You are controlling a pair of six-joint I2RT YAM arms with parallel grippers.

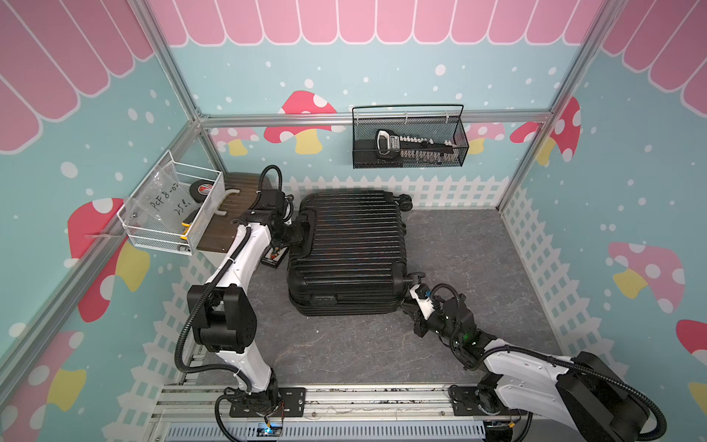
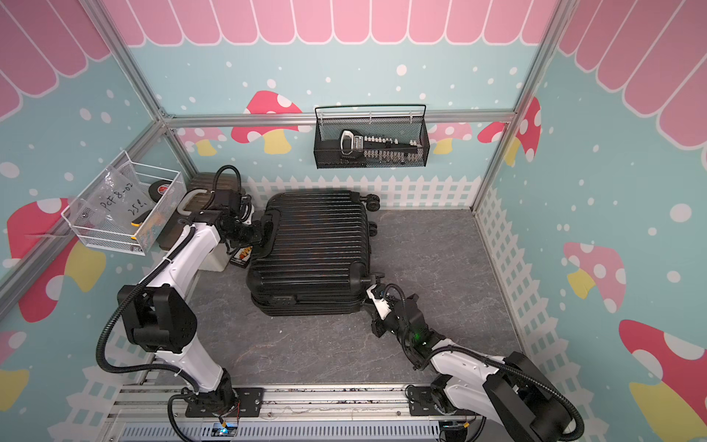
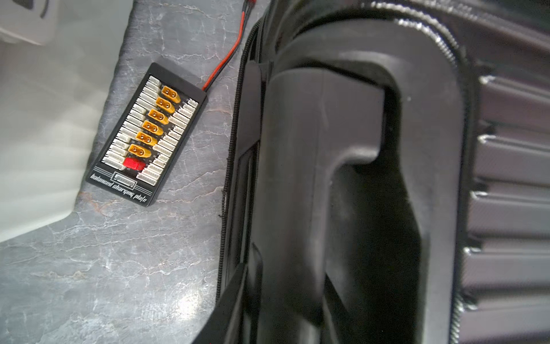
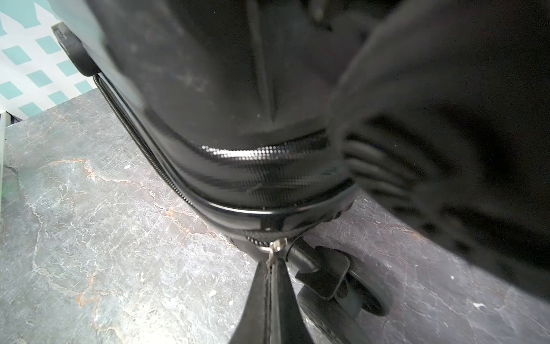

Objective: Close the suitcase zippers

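The black ribbed suitcase (image 1: pixel 353 243) lies flat on the floor in the middle. At its left side my left gripper straddles the carry handle (image 3: pixel 295 183), one finger on either side, shut on it. A zipper track (image 3: pixel 226 212) runs along the edge left of the handle. Low at the suitcase's near right corner, my right gripper is shut, its tips meeting on a small metal zipper pull (image 4: pixel 278 245). Another stretch of zipper track (image 4: pixel 143 146) shows along the suitcase's side there.
A charging plate (image 3: pixel 146 134) with a red-black cable lies on the floor left of the suitcase, beside a white box with a brown top (image 1: pixel 228 235). Suitcase wheels (image 4: pixel 343 281) stand close to my right gripper. Floor in front (image 1: pixel 331 346) is clear.
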